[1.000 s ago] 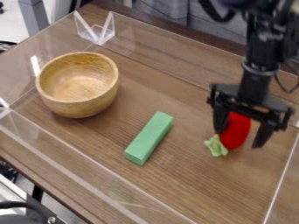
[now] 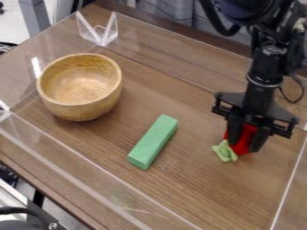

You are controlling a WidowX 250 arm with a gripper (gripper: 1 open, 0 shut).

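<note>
My gripper (image 2: 252, 121), black and seen in the camera view at the right, is low over the table and shut on a red object (image 2: 247, 142) with a green leafy top (image 2: 223, 153), which looks like a toy strawberry or similar. Its fingers partly hide the red part.
A wooden bowl (image 2: 78, 99) sits at the left. A green block (image 2: 153, 142) lies on the table (image 2: 132, 198) left of the gripper. A clear wire-like holder (image 2: 93, 29) stands at the back left. The middle and front are mostly clear.
The gripper has come down over the red object, which is now more covered by the fingers. The bowl and green block have not moved.
</note>
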